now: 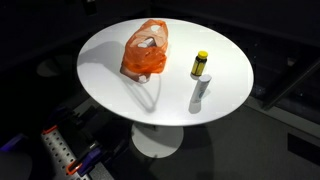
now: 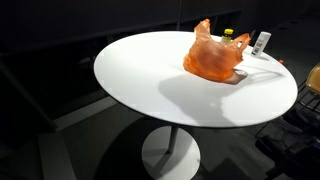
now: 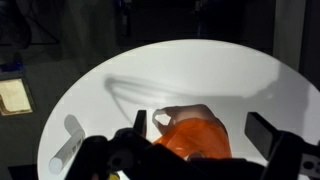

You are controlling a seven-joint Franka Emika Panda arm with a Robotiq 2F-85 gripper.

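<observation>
An orange plastic bag (image 1: 147,52) lies crumpled on the round white table (image 1: 120,92), its handles standing up in exterior view 2. A dark bottle with a yellow cap (image 1: 200,63) and a white cylindrical container (image 1: 201,88) stand to the right of the bag in exterior view 1. From the wrist view, my gripper is open, its dark fingers (image 3: 262,134) spread wide. The bag (image 3: 198,134) shows beyond and between them, apparently below. The white container (image 3: 66,152) appears at the left there; the gripper's body mostly hides the yellow bottle.
Bare tabletop (image 2: 135,75) surrounds the objects, with wide free room on the side away from the bottle. The table rests on one central pedestal (image 2: 170,150). The floor around it is dark.
</observation>
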